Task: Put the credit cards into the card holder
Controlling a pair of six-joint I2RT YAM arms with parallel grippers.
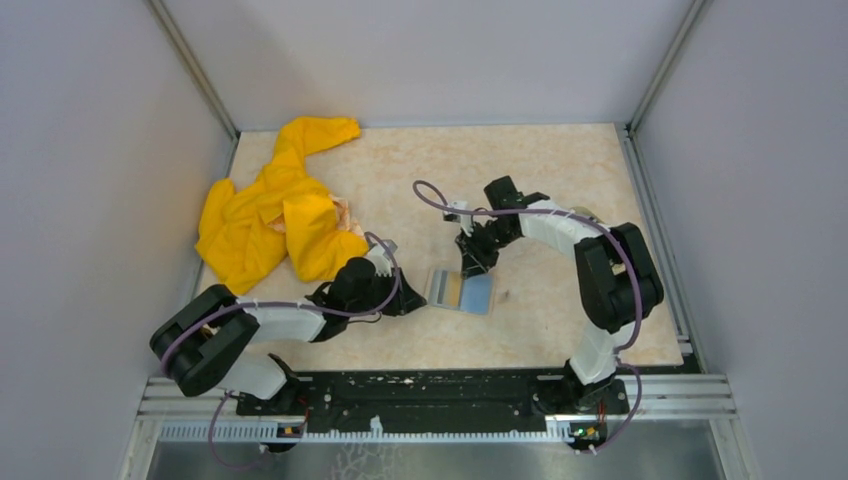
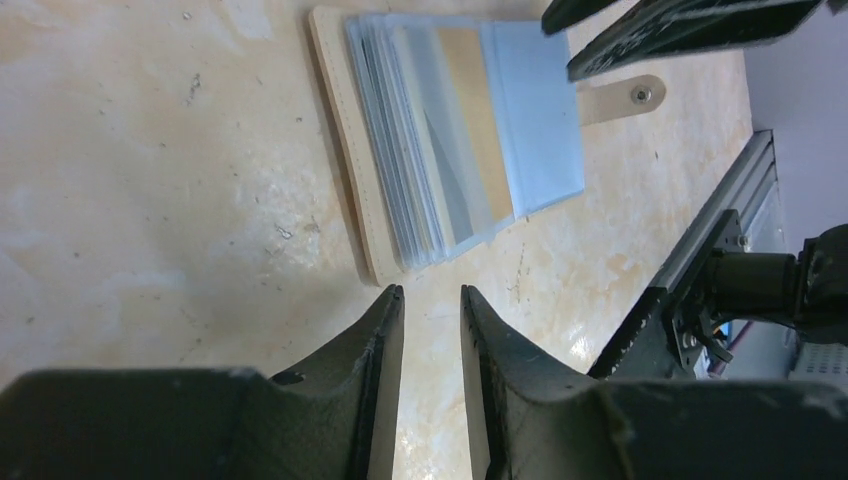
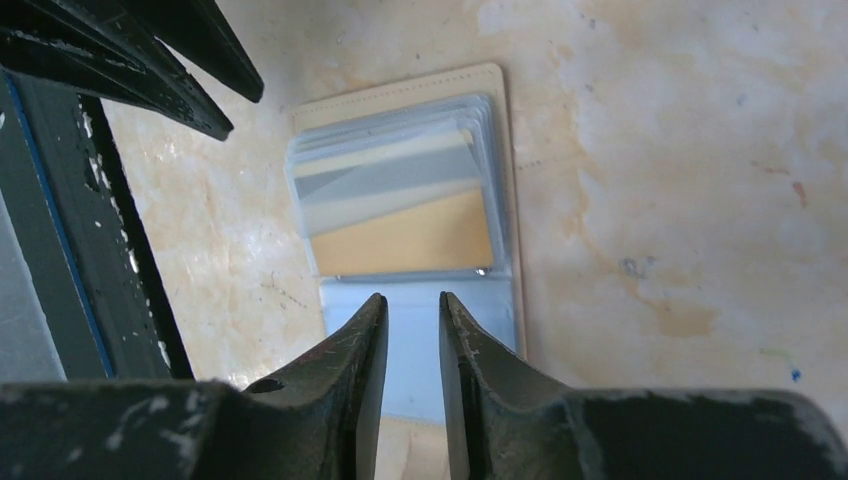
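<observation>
The card holder (image 2: 537,120), a pale board with a blue panel, lies flat on the table. A stack of translucent cards (image 3: 390,180) lies on one half of it, over a tan layer. My left gripper is low beside the holder, left of it in the top view, its fingers close together with a narrow gap and no card visible between them. My right gripper is over the holder's blue half, fingers slightly apart, nothing seen between them.
A crumpled yellow cloth (image 1: 260,210) covers the left back of the table. A small object (image 1: 585,213) sits at the right, partly behind my right arm. The back middle is clear.
</observation>
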